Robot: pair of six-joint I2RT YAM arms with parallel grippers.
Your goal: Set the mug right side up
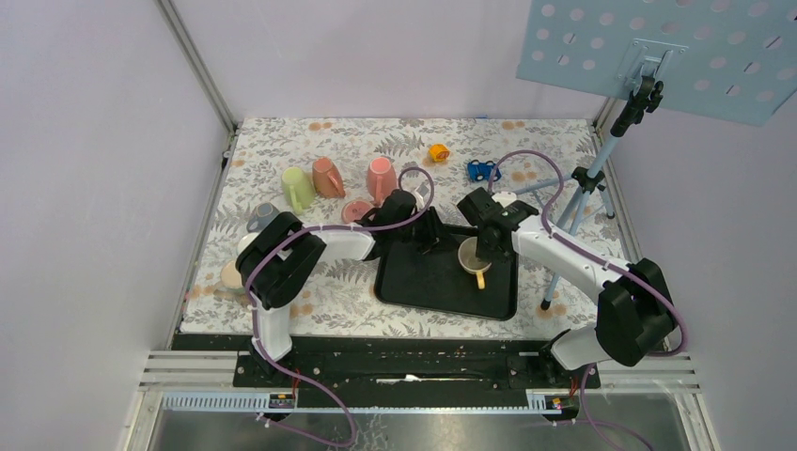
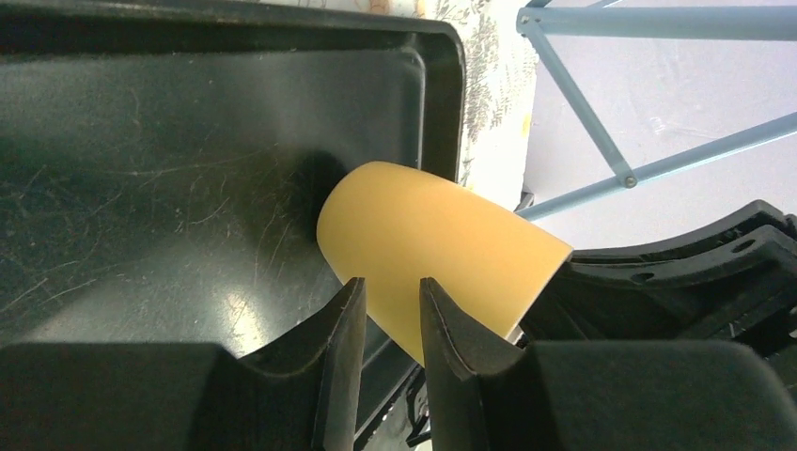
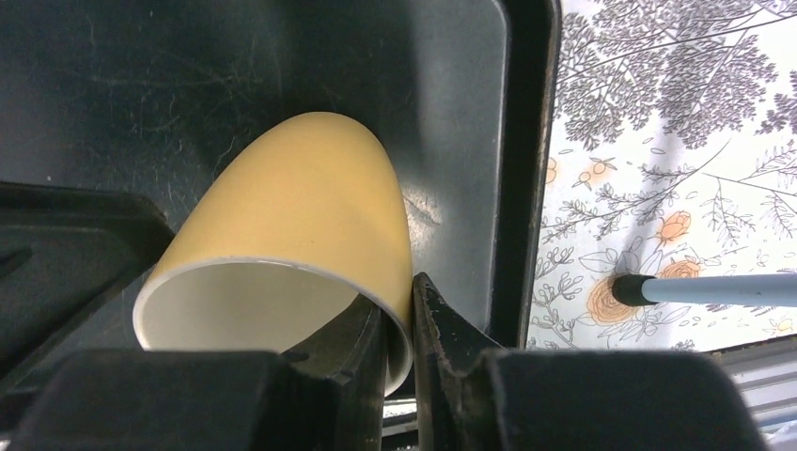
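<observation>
The pale yellow mug [image 1: 477,267] stands upright in the black tray [image 1: 423,287], with its white inside and yellow handle showing in the top view. In the right wrist view my right gripper is shut on the rim of the mug [image 3: 291,197], one finger inside it. My left gripper stands part open beside the mug [image 2: 432,254] in the left wrist view, the mug's body just beyond its fingertips; nothing shows held between them.
Several mugs [image 1: 381,178] stand at the back and left of the table. A blue toy car [image 1: 480,171] and a small orange cup [image 1: 439,151] lie behind. A light blue stand [image 1: 601,160] rises at the right of the tray.
</observation>
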